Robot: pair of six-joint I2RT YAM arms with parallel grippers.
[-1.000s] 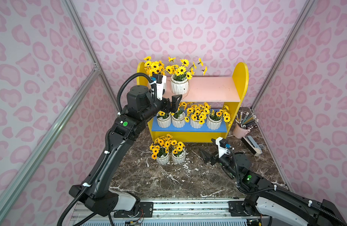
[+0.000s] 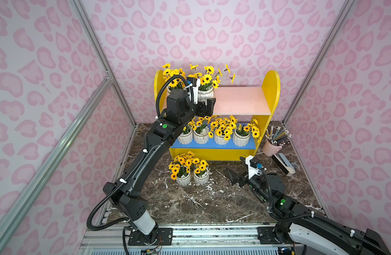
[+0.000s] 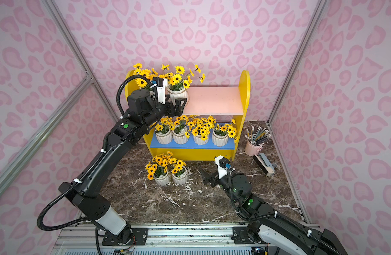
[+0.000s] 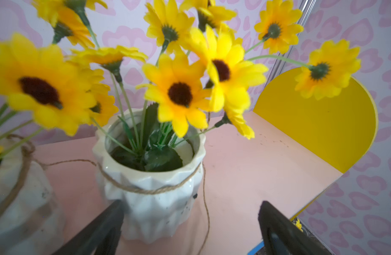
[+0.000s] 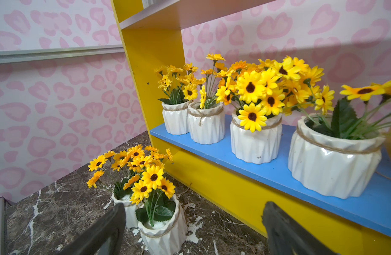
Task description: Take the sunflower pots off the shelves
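Two white pots of sunflowers stand on the pink upper shelf. My left gripper is open just in front of the right-hand upper pot, its fingers wide apart and holding nothing. Close on that pot's left is the other upper pot, partly cut off in the left wrist view. Several pots, such as a white pot, line the blue lower shelf. Two more, a nearer pot and a farther pot, are on the dark table. Low at the right, my right gripper stands open and empty.
The pink shelf is bare right of its pots, up to the yellow side panel. A pencil cup and a dark-and-white block sit at the table's right. The front middle of the marble table is clear.
My left arm has swung right and slightly up, bringing its gripper in front of the right-hand upper pot. The right arm has shifted only slightly. All pots stand about where they were.
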